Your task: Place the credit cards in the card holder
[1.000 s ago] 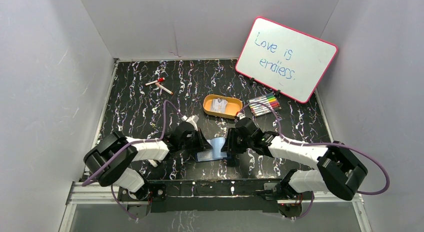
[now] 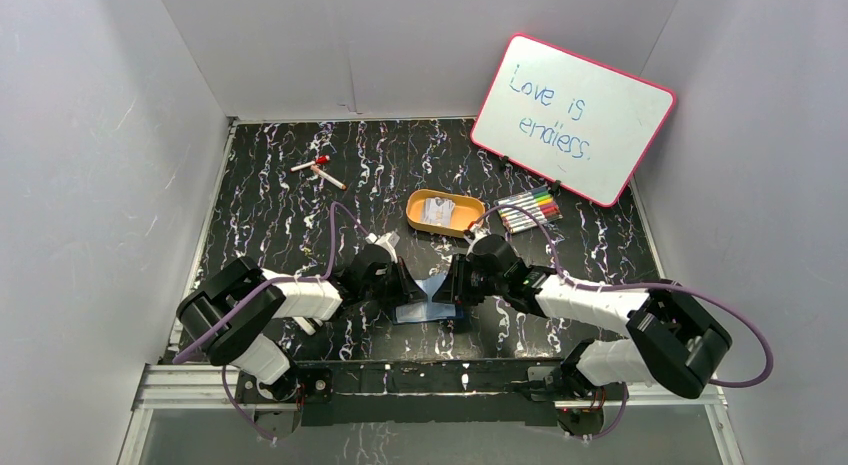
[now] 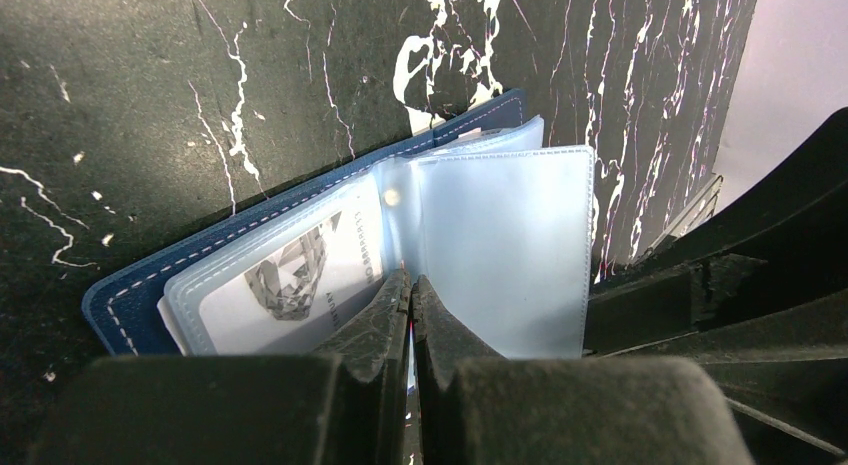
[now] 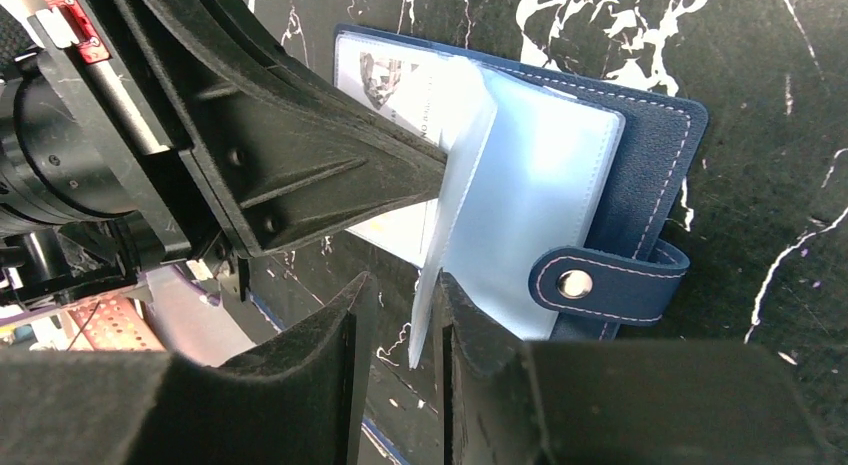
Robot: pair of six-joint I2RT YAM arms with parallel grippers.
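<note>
The card holder (image 2: 410,313) lies unfolded on the table, dark blue outside with pale-blue clear sleeves. A card with a diamond picture (image 3: 285,285) shows in its left-hand sleeve. One sleeve page (image 3: 505,245) stands raised near the fold. My left gripper is shut at the fold, its tip against the raised page, with no card between its fingers. The right gripper is partly open, and the lower edge of that page reaches between its fingers. More cards (image 2: 437,211) lie in the orange tray (image 2: 469,207).
Colored markers (image 2: 529,210) lie right of the tray, below a leaning whiteboard (image 2: 573,118). Loose markers (image 2: 328,176) rest at the back left. A snap strap (image 4: 610,284) projects from the holder. Both grippers are close together over it.
The right gripper has shifted slightly at the holder's right part. My left arm has moved a little to the right over the last second. The tray and its cards are unchanged.
</note>
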